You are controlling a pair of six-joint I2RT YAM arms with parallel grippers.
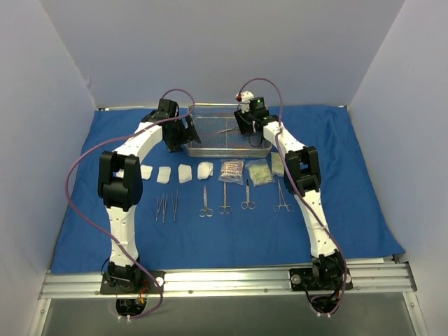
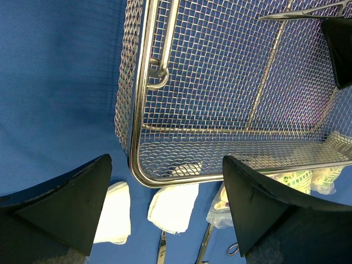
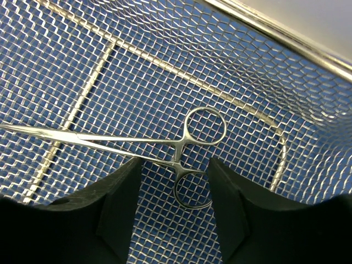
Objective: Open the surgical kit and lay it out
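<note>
The wire mesh tray (image 1: 210, 152) stands at the back centre of the blue cloth. In the right wrist view a hemostat (image 3: 110, 137) lies flat on its mesh floor, and my open right gripper is low over it, fingers either side of the lower handle area near the finger rings. My left gripper is open at the tray's left end, above the rim, with nothing held.
Gauze pads (image 1: 185, 173), bagged supplies (image 1: 231, 170), tweezers (image 1: 164, 206) and several scissor-like instruments (image 1: 225, 208) lie in rows before the tray. The cloth's front is clear.
</note>
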